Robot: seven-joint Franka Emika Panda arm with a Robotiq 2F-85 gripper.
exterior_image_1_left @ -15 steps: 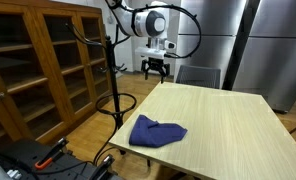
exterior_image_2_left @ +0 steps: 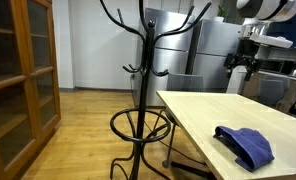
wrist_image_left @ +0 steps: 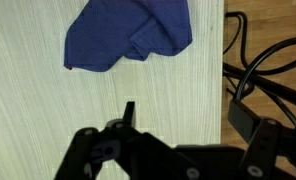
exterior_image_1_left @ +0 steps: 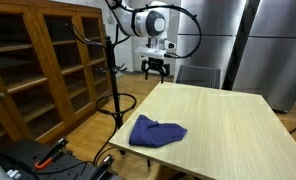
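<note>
A dark blue cloth [exterior_image_1_left: 156,132] lies crumpled and partly folded on the pale table [exterior_image_1_left: 218,125], towards its near left edge. In the second exterior view, the same cloth [exterior_image_2_left: 250,146] rests close to the table's edge. My gripper [exterior_image_1_left: 155,73] hangs above the far left part of the table, well away from the exterior cameras. Seen from the wrist, my gripper is open, its fingers wide apart with only bare tabletop between them. The cloth [wrist_image_left: 126,35] shows at the top of that view, clear of the fingers and partly cut off by the frame.
A black coat rack [exterior_image_2_left: 140,122] stands on the floor beside the table's left edge. Black cables [wrist_image_left: 263,75] hang beyond that edge. A dark chair [exterior_image_1_left: 198,78] is behind the table, and wooden glass-door cabinets [exterior_image_1_left: 48,60] line the left. Most of the tabletop is clear.
</note>
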